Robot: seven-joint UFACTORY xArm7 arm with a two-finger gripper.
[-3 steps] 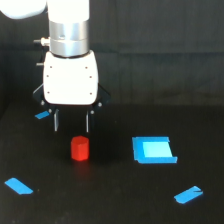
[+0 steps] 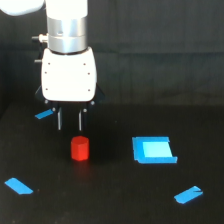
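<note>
A small red cylinder (image 2: 80,148) stands on the dark table, left of centre in the camera view. My gripper (image 2: 69,127) hangs pointing down just above the height of its top in the picture, with its middle a little to the left of it. Its two thin fingers stand apart, and nothing shows between them. The right finger (image 2: 80,121) lines up with the cylinder in this view, and a small dark gap shows between its tip and the cylinder's top. How far apart they are in depth, I cannot tell.
To the right, a blue tape outline (image 2: 139,150) frames a pale square (image 2: 157,149). Blue tape strips lie at the lower left (image 2: 18,186), the lower right (image 2: 188,194) and behind the gripper (image 2: 44,114). Otherwise the table is bare, with a dark curtain behind.
The fingers have drawn closer together, the right one moving inward most. The hand has shifted very slightly left. The red cylinder and the tape look unmoved.
</note>
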